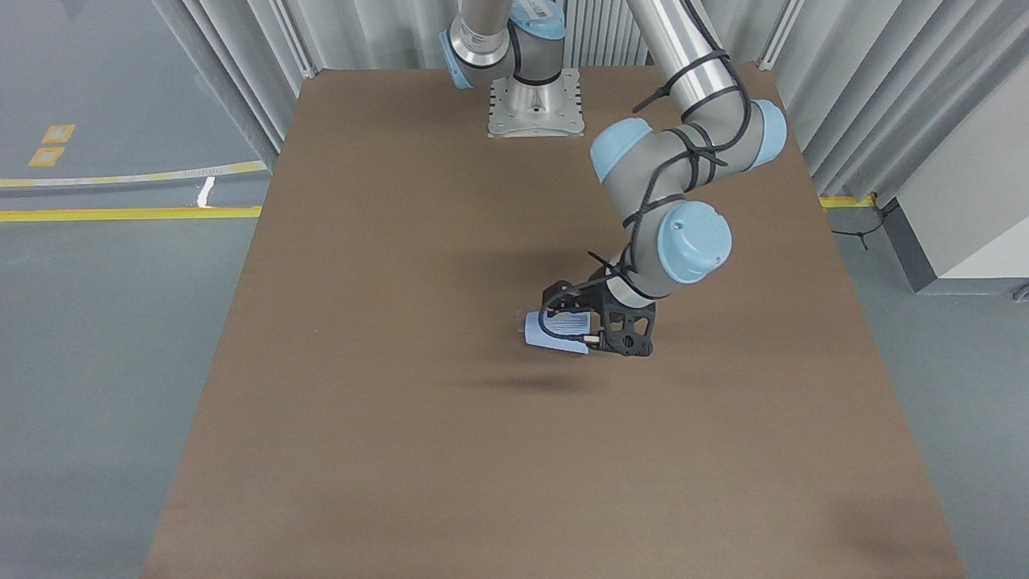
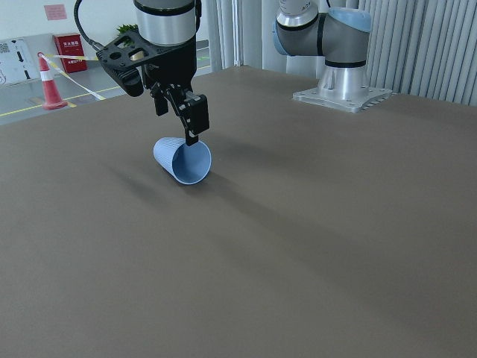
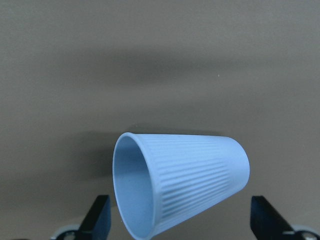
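A light blue ribbed cup (image 2: 182, 159) lies on its side on the brown table (image 1: 415, 434). In the front view the cup (image 1: 545, 338) is partly hidden behind the gripper. In the left view the gripper (image 2: 175, 112) hangs just above the cup. The wrist view shows the cup (image 3: 185, 180) between the two spread fingertips of the gripper, its mouth toward the left finger and its base toward the right one. The gripper is open and holds nothing.
The base of the robot's arm (image 1: 535, 111) stands at the back edge of the table (image 2: 313, 261), with a curtain behind it. The rest of the tabletop is clear. A traffic cone (image 2: 51, 89) stands on the floor beyond the table in the left view.
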